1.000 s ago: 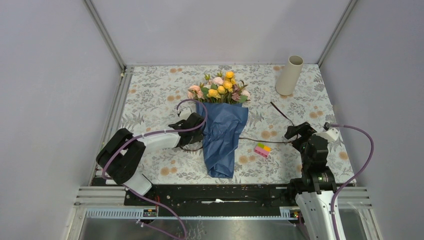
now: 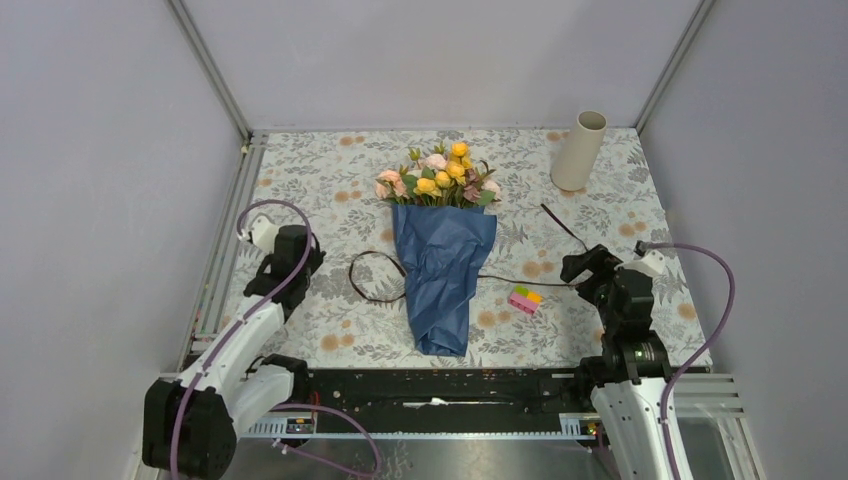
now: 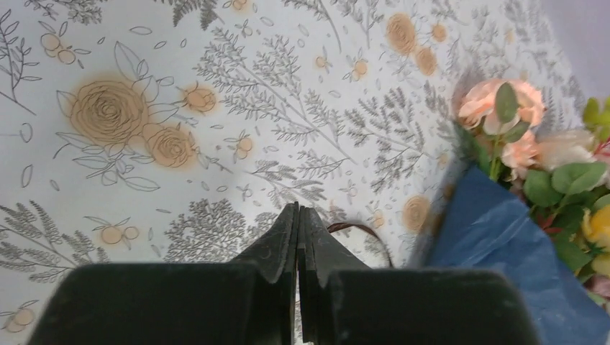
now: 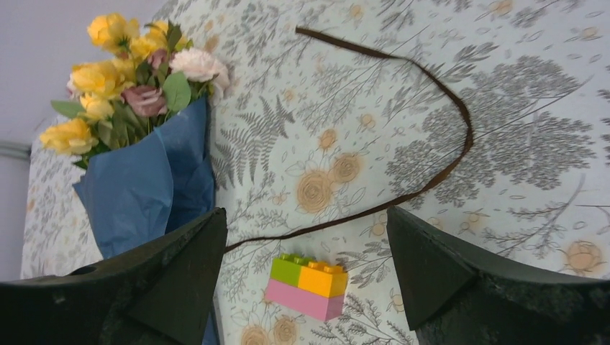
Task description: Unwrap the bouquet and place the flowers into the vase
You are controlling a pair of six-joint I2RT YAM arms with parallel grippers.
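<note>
Yellow and pink flowers (image 2: 440, 176) lie on the table in blue wrapping paper (image 2: 445, 270), blooms toward the back wall. A brown ribbon (image 2: 356, 275) curls in a loop left of the wrap; another stretch of brown ribbon (image 4: 446, 169) runs out on the right. At the back right stands the cream vase (image 2: 578, 155), upright and open at the top. My left gripper, well left of the bouquet, is shut with nothing between its fingers; part of the loop shows past its tips. Over the right-hand ribbon, my right gripper stands open and empty.
A small block of pink, green and orange bricks (image 2: 524, 299) sits right of the wrap, below the ribbon. Patterned table (image 2: 340, 160) is clear at the back left. Walls close off the back and both sides.
The left gripper pulled back left, away from the wrap. The ribbon loop stays on the table. The right arm shifted slightly and remains open.
</note>
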